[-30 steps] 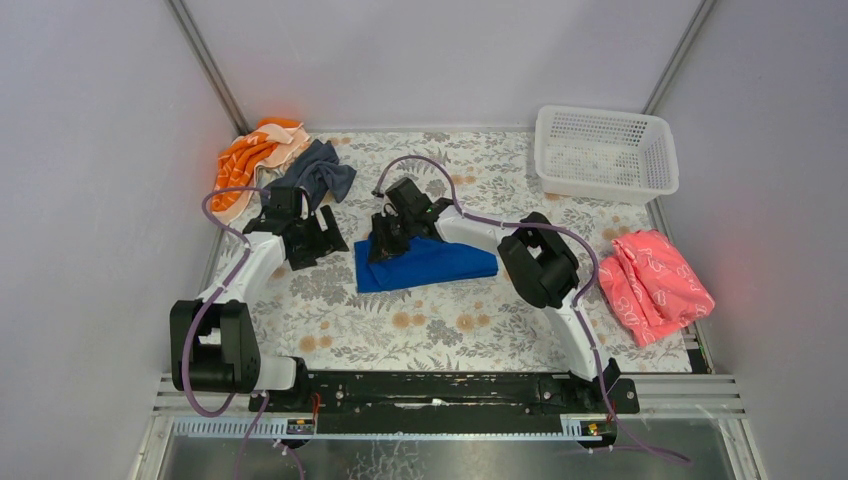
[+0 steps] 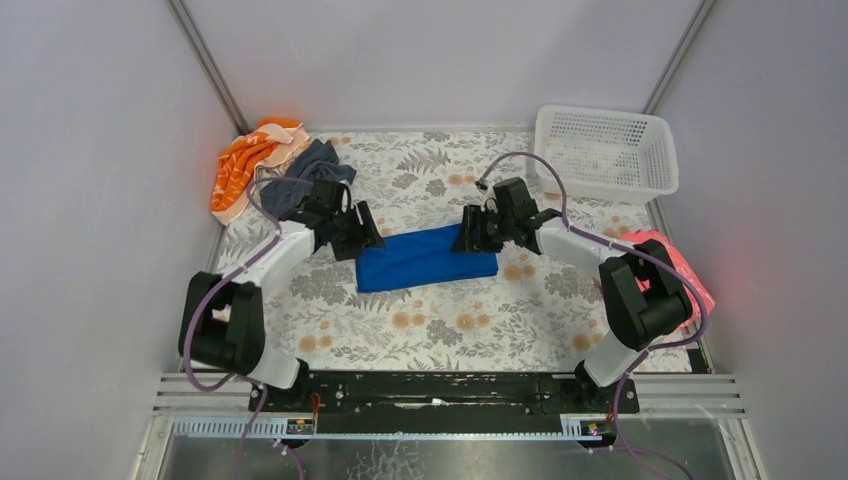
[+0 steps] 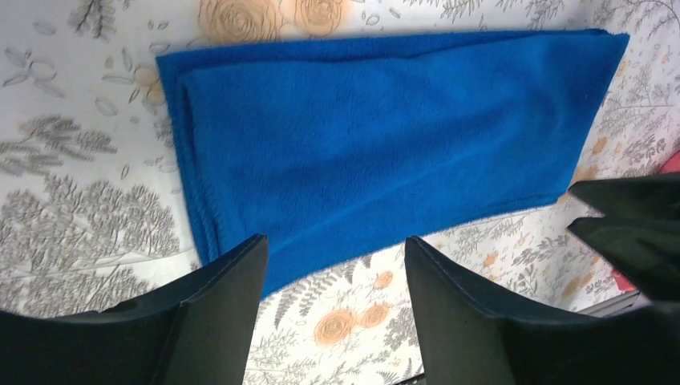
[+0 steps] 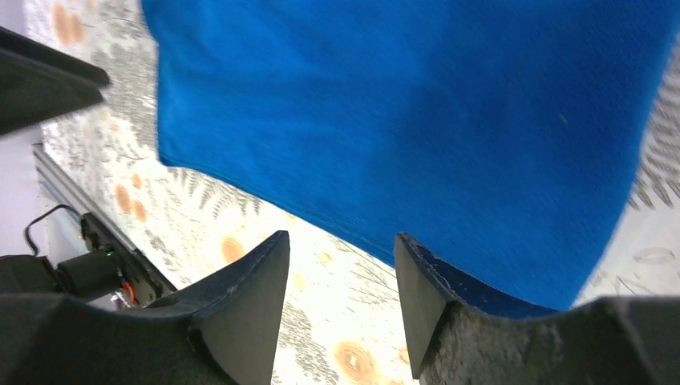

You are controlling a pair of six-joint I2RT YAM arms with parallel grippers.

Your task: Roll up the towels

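Observation:
A blue towel (image 2: 410, 268) lies folded into a long strip across the middle of the floral mat; its layered edges show in the left wrist view (image 3: 377, 136) and right wrist view (image 4: 449, 144). My left gripper (image 2: 365, 228) hangs over the towel's left end, its fingers apart with nothing between them. My right gripper (image 2: 471, 228) is above the towel's right end, open and empty.
Orange (image 2: 240, 165) and dark grey (image 2: 325, 165) towels are heaped at back left. A white basket (image 2: 605, 150) stands at back right, and a pink towel (image 2: 690, 280) lies at right. The front of the mat is clear.
My right gripper has moved from the towel's left end to its right end. My left gripper has moved right to above the left end.

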